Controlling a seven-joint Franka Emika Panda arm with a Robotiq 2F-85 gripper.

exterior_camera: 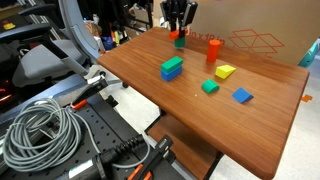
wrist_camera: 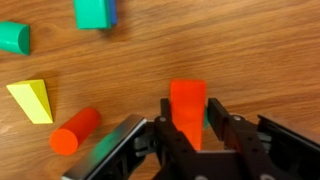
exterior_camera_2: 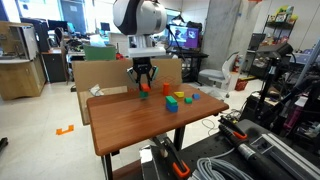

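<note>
An orange-red block (wrist_camera: 187, 105) stands between the fingers of my gripper, which is shut on it in the wrist view. Just under the red block, a green block (exterior_camera: 180, 43) shows at the far end of the table in exterior view 1. Only a thin strip of that green appears at the red block's right side from the wrist. In exterior view 2 the gripper (exterior_camera_2: 142, 82) points down over the same red-on-green pair. Whether the green block rests firmly on the table or the two touch is hard to tell.
A red cylinder (exterior_camera: 213, 50), a yellow triangular block (exterior_camera: 225, 71), a green piece (exterior_camera: 210, 86) and a blue piece (exterior_camera: 242, 95) lie spread over the table. A green block (exterior_camera: 173, 63) sits on a blue one (exterior_camera: 171, 74). The near tabletop (exterior_camera: 215, 130) is bare.
</note>
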